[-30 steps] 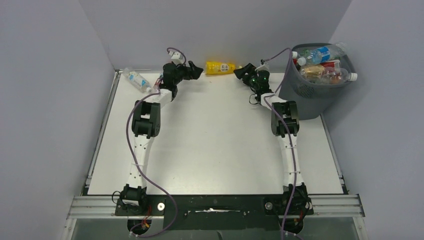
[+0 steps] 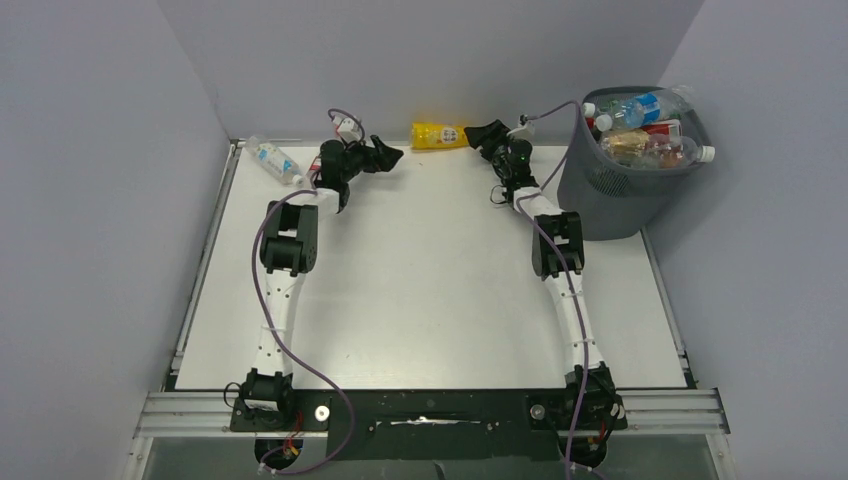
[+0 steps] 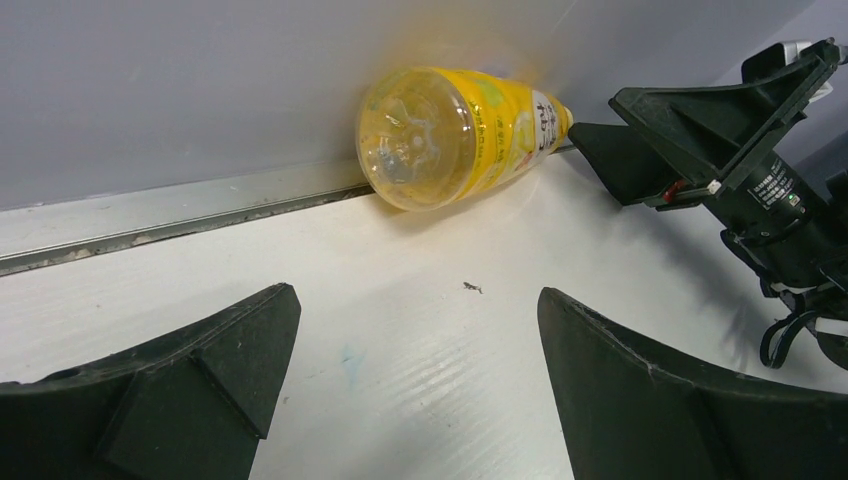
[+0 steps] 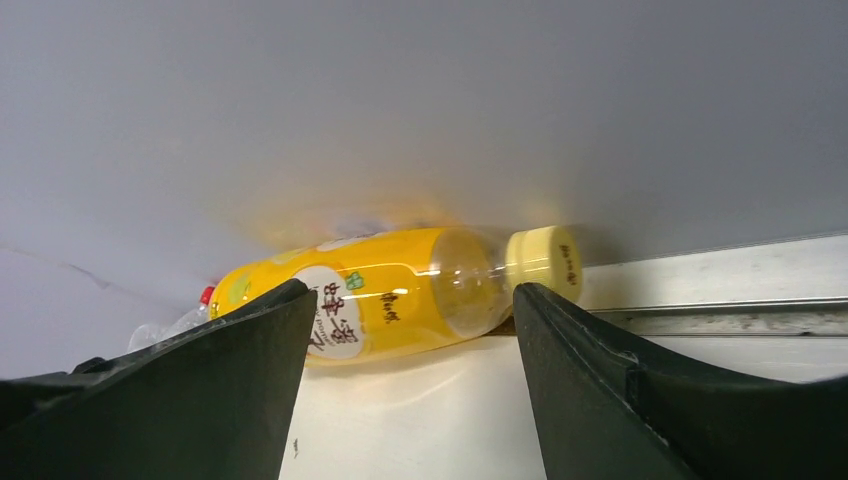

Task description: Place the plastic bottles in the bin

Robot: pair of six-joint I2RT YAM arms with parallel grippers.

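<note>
A yellow plastic bottle [image 2: 438, 136] lies on its side against the back wall, between the grippers. My right gripper [image 2: 478, 133] stands open at its cap end; in the right wrist view the bottle [image 4: 385, 290] lies just beyond the fingers. My left gripper [image 2: 390, 152] is open, left of the bottle, with nothing between its fingers; the left wrist view shows the bottle's base [image 3: 415, 140]. At the back left lie a clear bottle [image 2: 268, 156] and a red-labelled item, partly hidden by the left arm. The grey bin [image 2: 625, 205] at the right holds several bottles and a red can.
The bin fills the back right corner, close beside the right arm, with bottles protruding at its rim. Walls enclose the back and sides. The white table [image 2: 420, 280] is clear in the middle and front.
The left gripper has drawn slightly leftward and down from the yellow bottle. The right arm has shifted a little left, its gripper now nearer the bottle's cap end.
</note>
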